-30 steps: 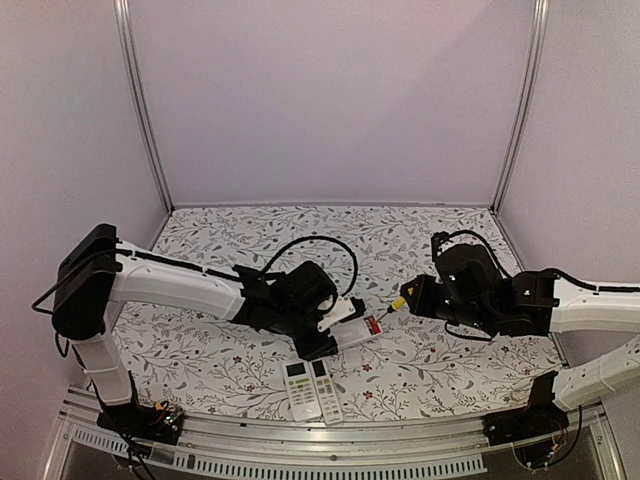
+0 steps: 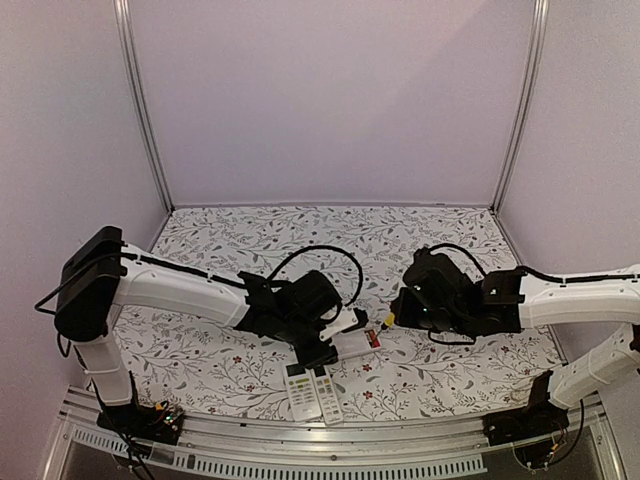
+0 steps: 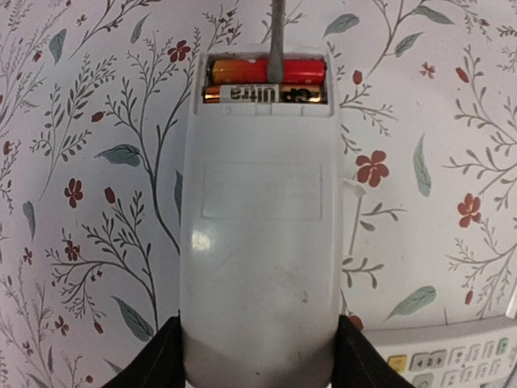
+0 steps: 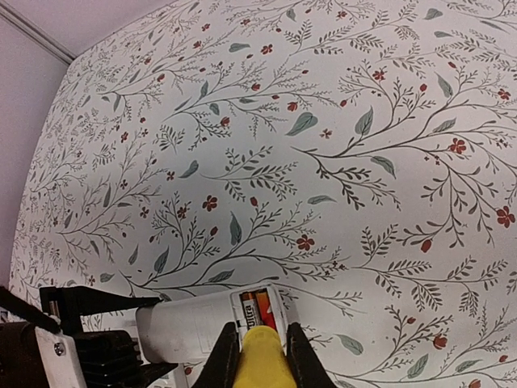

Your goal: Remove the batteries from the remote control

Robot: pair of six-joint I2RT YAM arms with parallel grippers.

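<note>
A white remote control (image 3: 260, 242) is held back side up, its battery compartment uncovered, with my left gripper shut across its near end. Two batteries lie side by side in the compartment: a red-orange battery (image 3: 228, 71) at the outer end and a gold-and-black battery (image 3: 304, 94) beside it. My right gripper is shut on the yellow handle of a screwdriver (image 4: 260, 360). In the left wrist view the metal shaft (image 3: 277, 36) crosses the red-orange battery, its tip close to the seam between both; whether it touches them I cannot tell.
Two more white remotes, a wider remote (image 2: 301, 396) and a narrower remote (image 2: 326, 396), lie keys up near the front edge, just below the left gripper. The patterned table (image 2: 330, 225) is clear at the back.
My right gripper has come left with the screwdriver, toward the compartment. The left gripper and held remote have shifted slightly, lower in the top view. Both batteries still show in the remote.
</note>
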